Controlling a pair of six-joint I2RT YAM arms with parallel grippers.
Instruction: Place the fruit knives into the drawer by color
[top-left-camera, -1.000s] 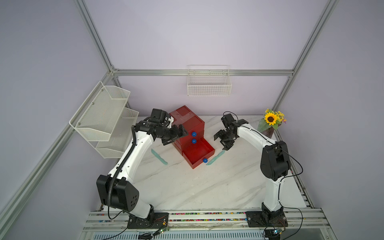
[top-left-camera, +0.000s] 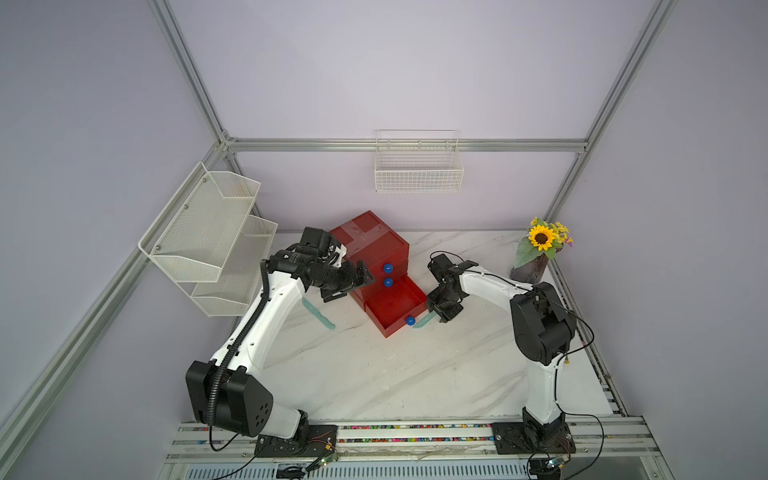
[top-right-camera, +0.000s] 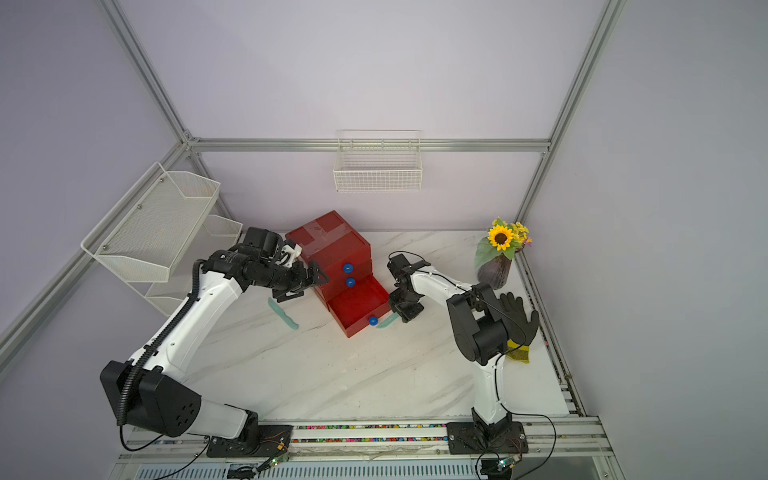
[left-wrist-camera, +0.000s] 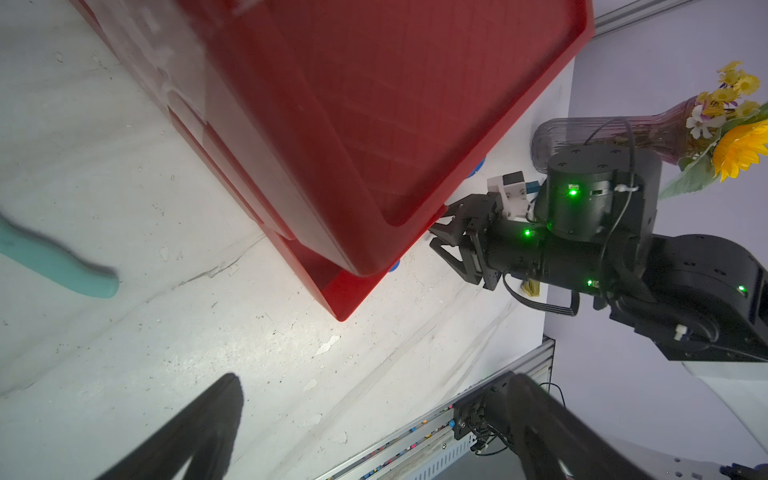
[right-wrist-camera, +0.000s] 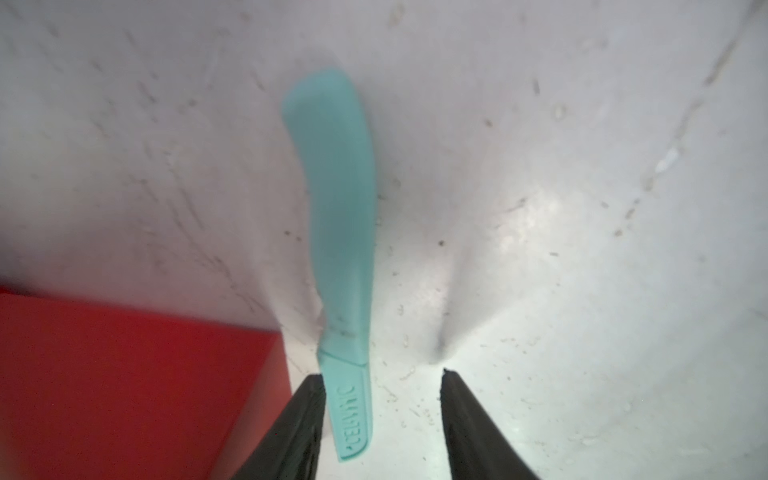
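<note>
A red drawer cabinet stands at the middle back, its bottom drawer pulled out. A teal knife lies on the table just beside that drawer's front corner. My right gripper is low over this knife, part open, its fingertips either side of the knife's lower end or just above it, nothing held. A second teal knife lies left of the cabinet. My left gripper hangs open over the cabinet's left side, empty.
A vase with sunflowers stands at the back right, near dark gloves. Wire baskets hang on the left and back walls. The front of the table is clear.
My right gripper has come down and toward the front, onto the knife by the drawer. My left arm has shifted slightly left.
</note>
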